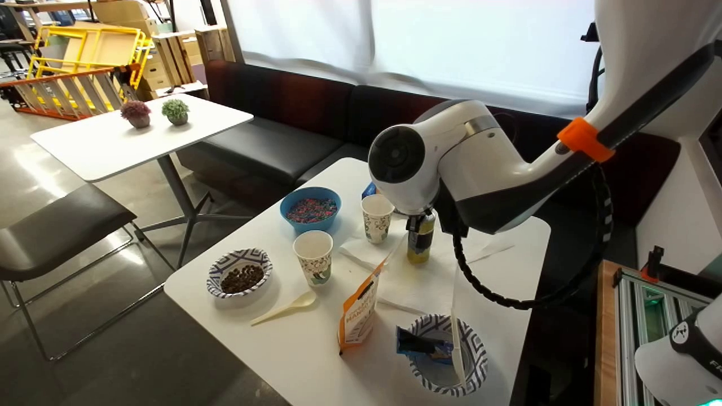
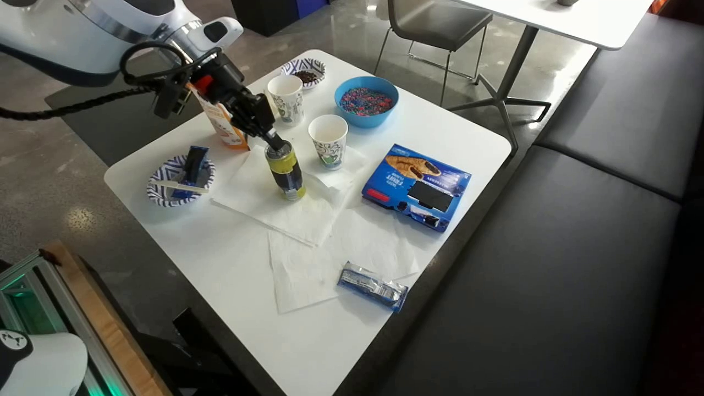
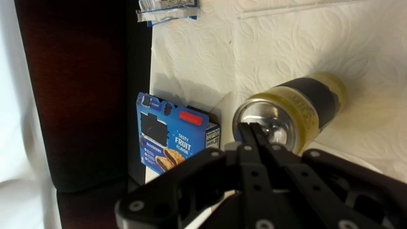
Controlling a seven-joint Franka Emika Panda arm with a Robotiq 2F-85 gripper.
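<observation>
A yellow-green can with a dark band (image 2: 287, 172) stands upright on white paper towels (image 2: 264, 204). Its silver top (image 3: 272, 118) faces my camera in the wrist view. My gripper is shut, its fingertips together over the can's top and nothing visible between them. In the second exterior view the gripper (image 2: 275, 142) reaches down to the can's upper rim; whether it touches the metal is hard to tell. From the first exterior view, the arm covers part of the can (image 1: 419, 243).
Two paper cups (image 2: 328, 139) (image 2: 287, 99), a blue bowl (image 2: 390, 109) and an orange pouch (image 1: 359, 311) stand around the can. A blue box (image 2: 417, 187), a wrapped bar (image 2: 373, 286) and a patterned bowl (image 1: 477, 362) with wrappers lie farther out. The front table corner is bare.
</observation>
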